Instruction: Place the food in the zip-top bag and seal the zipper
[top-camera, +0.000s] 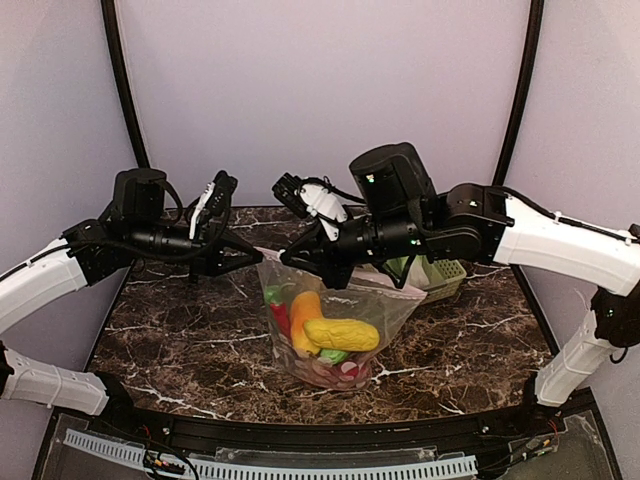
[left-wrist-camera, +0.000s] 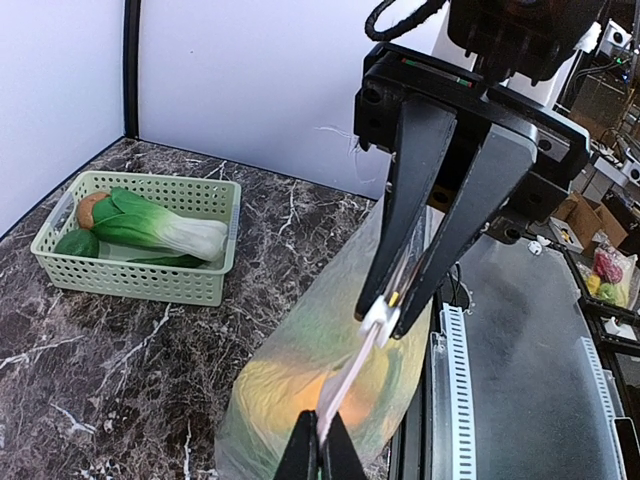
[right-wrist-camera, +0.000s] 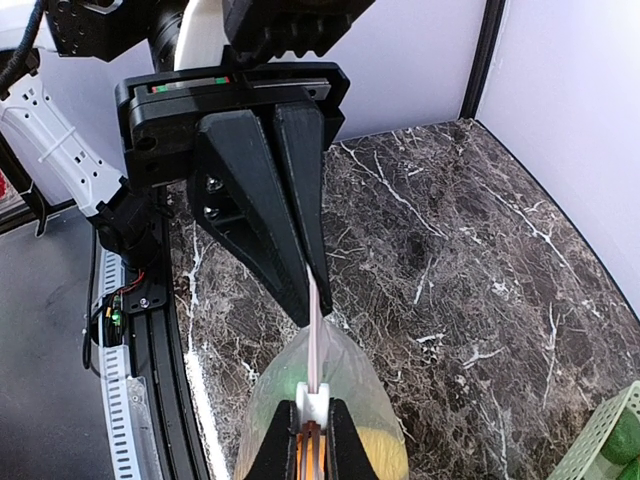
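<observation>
A clear zip bag holds yellow corn, an orange mango-like piece, a red pepper and other food. My left gripper is shut at the bag's left top corner, the thin zipper strip between its fingers. My right gripper is shut on the white zipper slider just to the right of it, near that same corner. In both wrist views the pink-white strip runs between the two grippers, with the bag hanging below.
A pale green basket with a bok choy and other green vegetables stands behind the bag, partly hidden by my right arm in the top view. The marble surface is otherwise clear at left and front.
</observation>
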